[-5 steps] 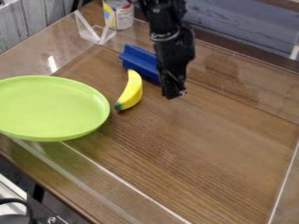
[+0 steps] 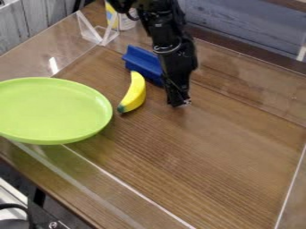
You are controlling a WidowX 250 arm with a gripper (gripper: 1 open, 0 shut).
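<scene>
My black gripper (image 2: 177, 94) reaches down from the top centre, its tips low over the wooden table, shut, with a small pale bit at the tips that is too small to identify. Just left of it a blue object (image 2: 140, 63) lies partly behind the arm. A yellow banana (image 2: 135, 91) lies left of the gripper, apart from it. A large green plate (image 2: 50, 112) sits at the left.
A can (image 2: 117, 18) and a clear plastic item (image 2: 96, 29) stand at the back left. The right and front of the table (image 2: 209, 174) are clear. A wall runs along the back right.
My gripper has moved slightly down and to the left. The banana and plate have stayed in place.
</scene>
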